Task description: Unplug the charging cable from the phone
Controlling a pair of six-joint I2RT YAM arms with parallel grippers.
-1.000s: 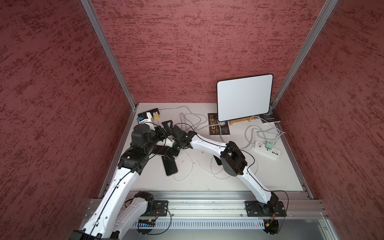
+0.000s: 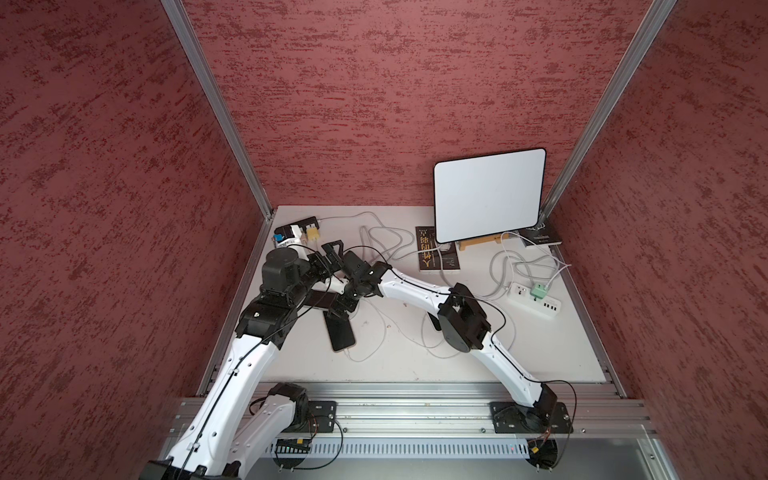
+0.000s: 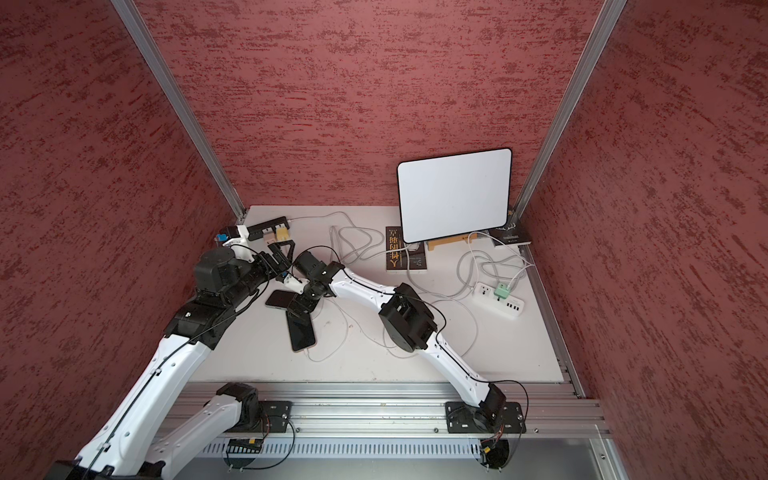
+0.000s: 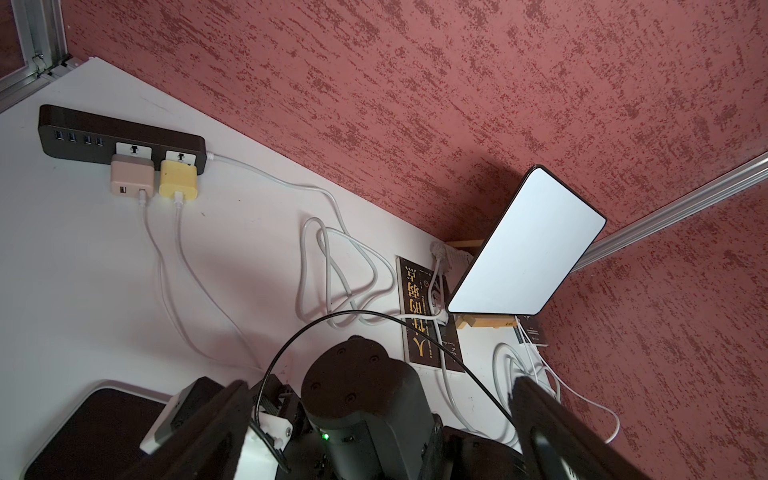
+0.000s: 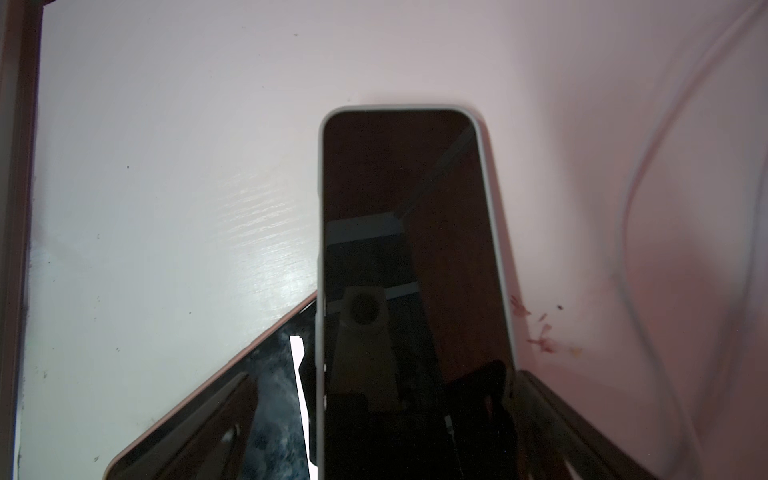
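A white-edged phone (image 5: 408, 232) lies across a second, pink-edged phone (image 5: 272, 384) in the right wrist view; in the top left view a phone (image 2: 339, 334) shows below the grippers. My right gripper is open just over the phones, fingers on either side of the white-edged one, no grasp visible. My left gripper stands open above the right arm's head, facing the back of the table. Thin white cables (image 5: 640, 176) run beside the phones; where they join the phones is hidden or too small to tell.
A black power strip (image 4: 80, 128) with pink and yellow chargers is at the back left. A white screen (image 2: 489, 194) on a stand, a book (image 2: 428, 256) and a white power strip (image 2: 524, 300) stand to the right. Loose cables cover the middle; both arms crowd the left.
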